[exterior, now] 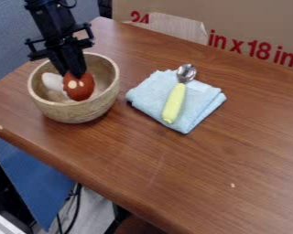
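My black gripper [70, 71] reaches down from the upper left into a pale woven bowl [66, 110] near the table's left edge. Its fingertips are at a red-orange round object [80, 88] with a light spot, inside the bowl; whether they are closed on it is hard to tell. A white stem extends left from it in the bowl, partly hidden.
A folded light-blue cloth [204, 106] lies right of the bowl, with a spoon [175, 102] with a pale yellow handle on it. A cardboard box [229, 23] stands at the back. The right and front of the wooden table [198, 183] are clear.
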